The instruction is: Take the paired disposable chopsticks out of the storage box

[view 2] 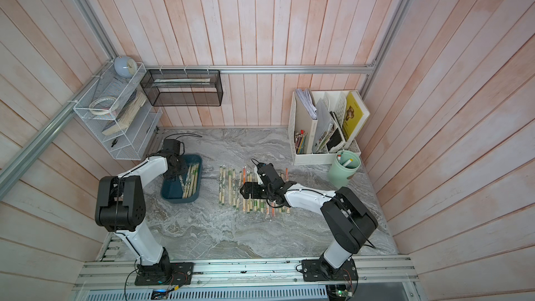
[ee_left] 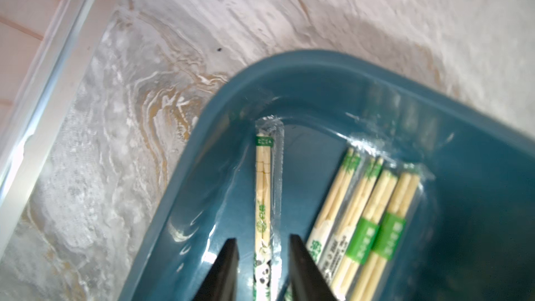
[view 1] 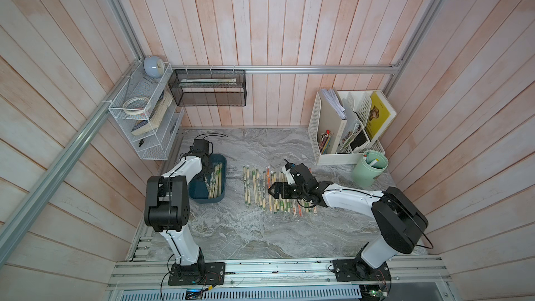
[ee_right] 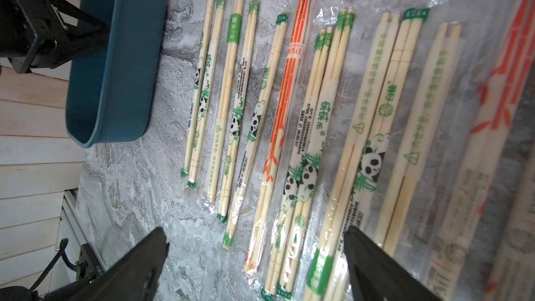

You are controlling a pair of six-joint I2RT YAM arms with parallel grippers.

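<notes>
The dark blue storage box [view 1: 221,192] stands at the left of the table, with my left gripper over it. One wrapped pair of chopsticks [ee_left: 263,189], green-printed with a panda, lies apart on the box floor near its left wall. In the left wrist view the gripper's fingers are part open on either side of this pair, with gaps showing; how high they are is unclear. Several other wrapped pairs [ee_left: 365,234] lie close together to the right inside the box. My right gripper is open above a row of wrapped chopsticks [ee_right: 284,106] on the table.
A white file rack [view 1: 340,159] and a green cup [view 1: 366,175] occupy the back right. Mesh shelves [view 1: 158,142] stand at the left edge, close to the left arm. Table surface in front of the row is clear.
</notes>
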